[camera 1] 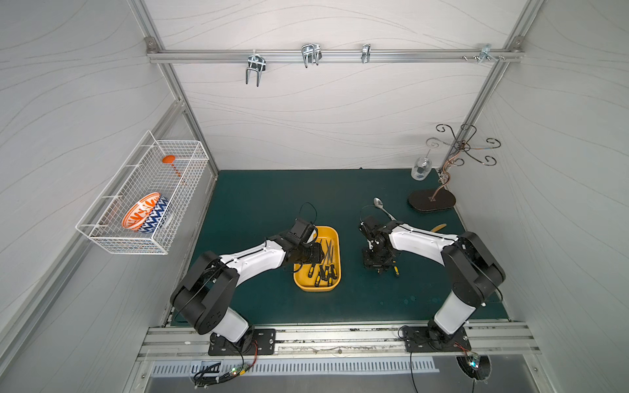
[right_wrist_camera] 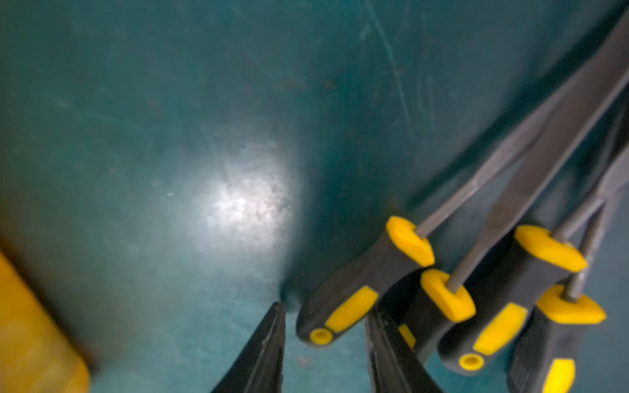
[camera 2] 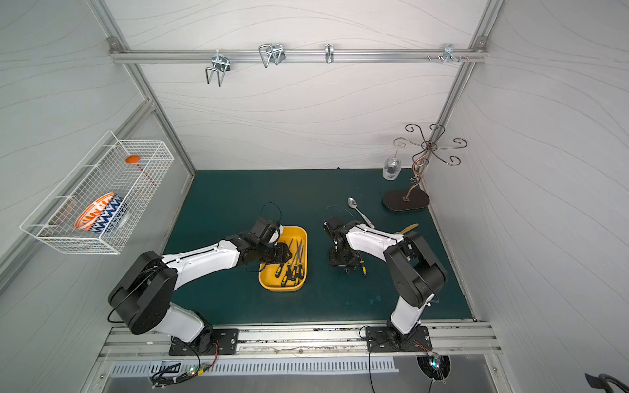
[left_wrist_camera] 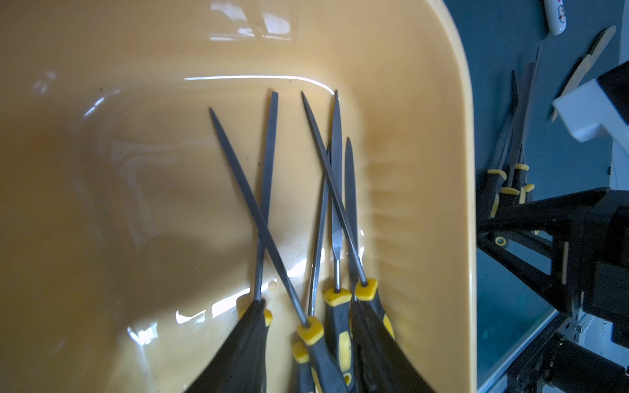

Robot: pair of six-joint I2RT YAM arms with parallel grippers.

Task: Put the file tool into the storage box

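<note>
Several files with black-and-yellow handles lie in the yellow storage box; my left gripper hovers over their handles inside it, fingers apart. To the box's right, more files lie on the green tabletop. My right gripper is over the nearest handle with its fingers apart, and nothing is visibly gripped.
A spoon and a wooden-handled item lie behind the right arm. A metal stand and glass are at the back right. A wire basket hangs on the left wall. The back-left table is clear.
</note>
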